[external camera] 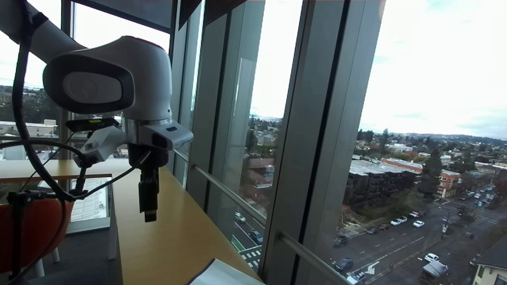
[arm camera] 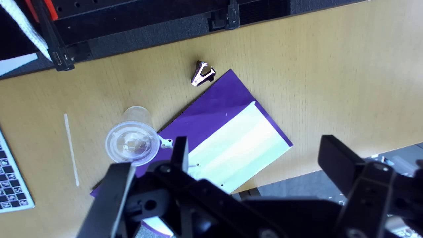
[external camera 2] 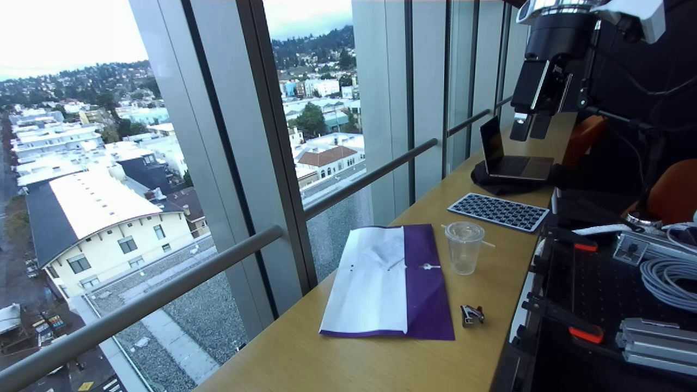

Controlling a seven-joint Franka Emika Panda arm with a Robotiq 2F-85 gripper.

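My gripper stands open in the wrist view, its black fingers wide apart with nothing between them. Exterior view 2 has the gripper [external camera 2: 530,128] pointing down, high above the wooden table. Below it in the wrist view lies a purple folder [arm camera: 224,93] with white paper [arm camera: 238,146] on it. A clear plastic cup [external camera 2: 464,251] stands upright beside the folder; a white straw [arm camera: 71,148] shows to its left in the wrist view. Close to the folder's corner is a small metal staple remover [arm camera: 203,73]. The gripper parts hide some of the folder.
A white-framed keyboard-patterned board [external camera 2: 500,211] and a laptop [external camera 2: 516,160] sit farther along the table. Windows and a metal rail [external camera 2: 366,182] border one side; black equipment with clamps [external camera 2: 585,332] borders the other. Bare table [arm camera: 357,71] shows right of the folder in the wrist view.
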